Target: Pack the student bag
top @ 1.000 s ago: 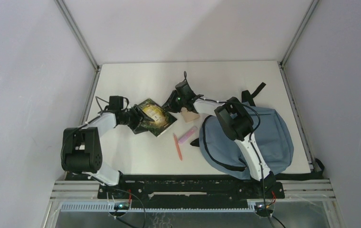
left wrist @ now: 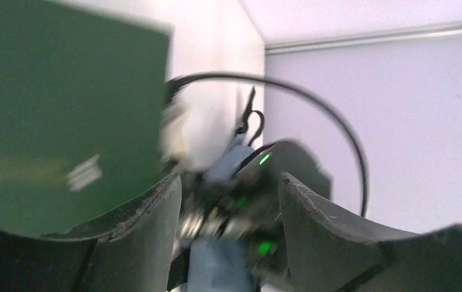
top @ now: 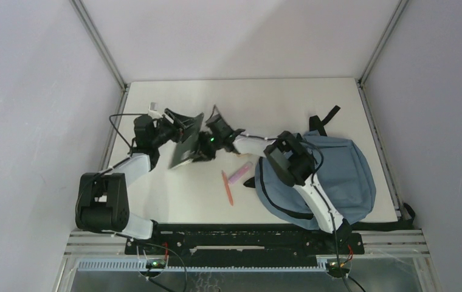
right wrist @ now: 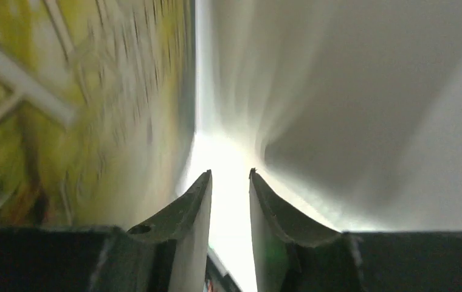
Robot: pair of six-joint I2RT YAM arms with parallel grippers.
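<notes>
A dark picture book (top: 185, 146) stands steeply tilted between my grippers, blurred. Its dark green side (left wrist: 64, 121) fills the left of the left wrist view; the yellow-green picture side (right wrist: 89, 134) fills the left of the right wrist view. At the book's upper edge is my left gripper (top: 191, 124); its fingers are well apart, and no clear object shows between their tips. My right gripper (top: 202, 152) is close against the book's right side, its fingertips (right wrist: 204, 182) only a narrow gap apart. Whether either gripper pinches the book cannot be made out. The blue bag (top: 350, 173) lies at right.
A pink-purple item (top: 240, 173) and an orange pencil-like stick (top: 227, 188) lie on the table between book and bag. A small tan piece is mostly hidden under the right arm (top: 256, 145). Free table lies behind and at front left.
The book has gone from lying face up to steeply tilted. My left gripper has moved up and right along it; my right gripper has shifted left and toward the front.
</notes>
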